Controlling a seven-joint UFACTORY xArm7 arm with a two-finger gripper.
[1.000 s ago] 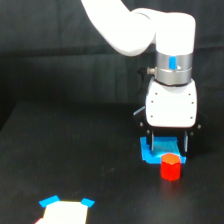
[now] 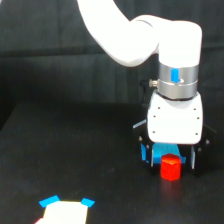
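A small red object (image 2: 171, 170) stands on the dark table at the right of the view. Behind it, touching or overlapping in this view, shows a blue patch (image 2: 159, 150), partly covered by the white hand. My gripper (image 2: 171, 157) points straight down just over the blue patch and the red object. Its dark fingers stand apart to the left and right, and nothing appears gripped. Whether the red object lies between the fingertips or slightly in front of them is hard to tell.
A white object (image 2: 65, 213) with blue marks at its corners is cut off by the bottom edge at the left. The dark table (image 2: 70, 140) is otherwise bare across its left and middle. A dark curtain hangs behind.
The arm and gripper have come down and slightly to the right, covering more of the blue patch. The red object and the white object have not moved.
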